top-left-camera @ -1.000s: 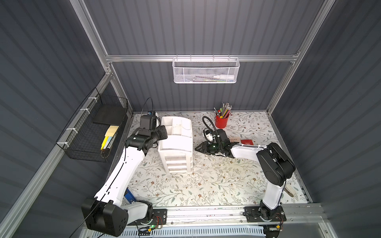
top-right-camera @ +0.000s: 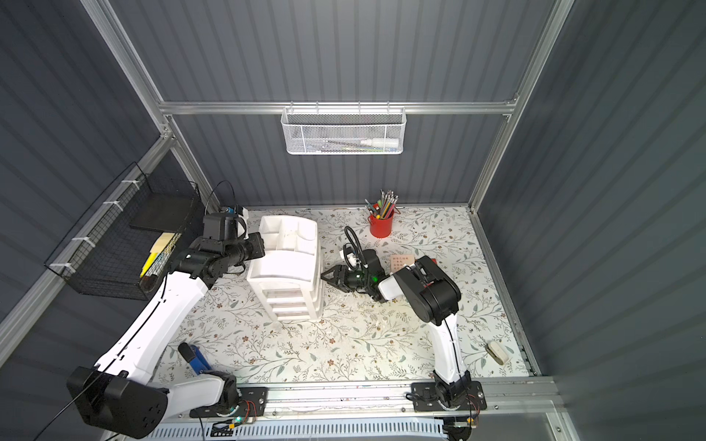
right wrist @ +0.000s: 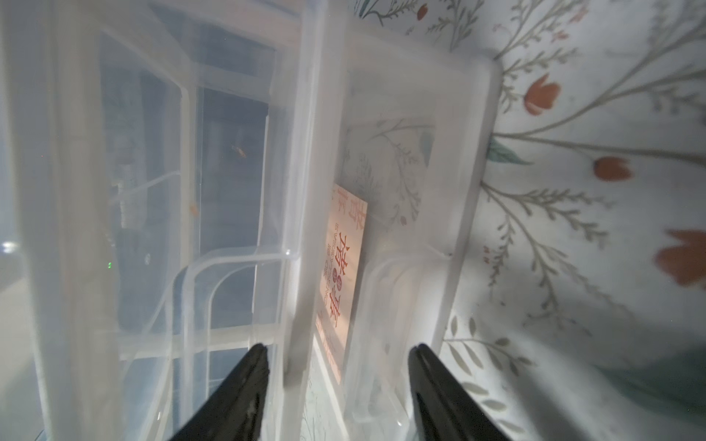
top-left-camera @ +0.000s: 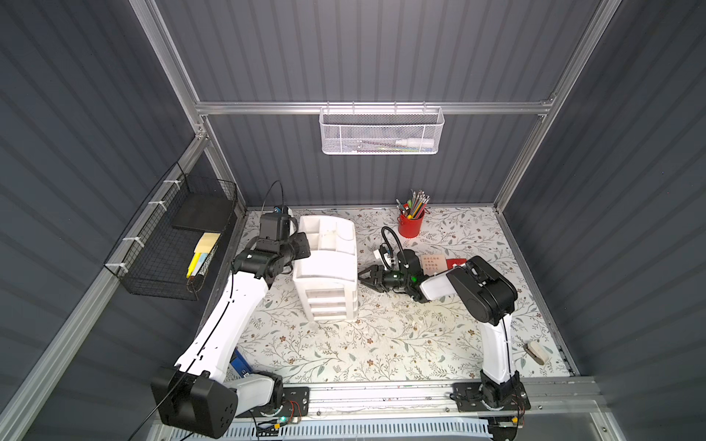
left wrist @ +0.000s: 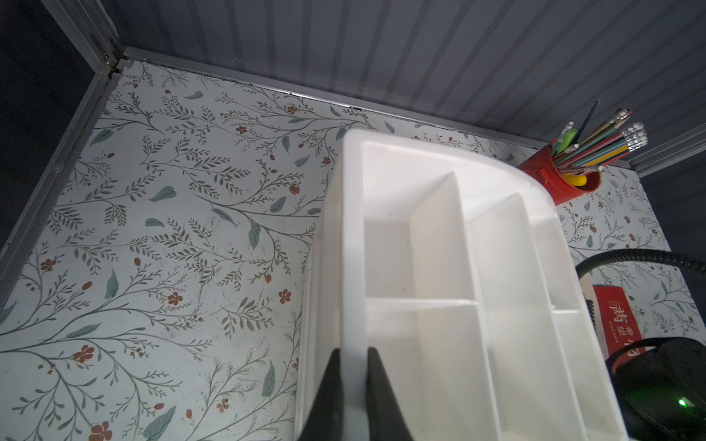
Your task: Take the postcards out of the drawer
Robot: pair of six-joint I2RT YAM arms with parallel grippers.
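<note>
The white drawer unit (top-left-camera: 325, 266) stands left of the table's middle. My left gripper is shut on its upper left rim, one finger on each side of the white wall. On the unit's right side, my right gripper stands open close to the clear drawers (right wrist: 434, 169). One drawer edge lies between its fingertips in the right wrist view, but contact cannot be told. Behind the translucent plastic a pinkish postcard (right wrist: 344, 272) with red writing is visible. A pale card (top-left-camera: 434, 264) and a red card (top-left-camera: 456, 262) lie on the table behind the right arm.
A red pencil cup (top-left-camera: 410, 222) stands at the back. A white mesh basket (top-left-camera: 382, 138) hangs on the back wall, a black wire basket (top-left-camera: 158, 257) at the left. A small tan object (top-left-camera: 537, 352) lies at the front right. The front middle of the table is clear.
My right gripper has moved slightly left and down, nearer the unit's side, and the right elbow has swung left. The left arm and the drawer unit have stayed put.
</note>
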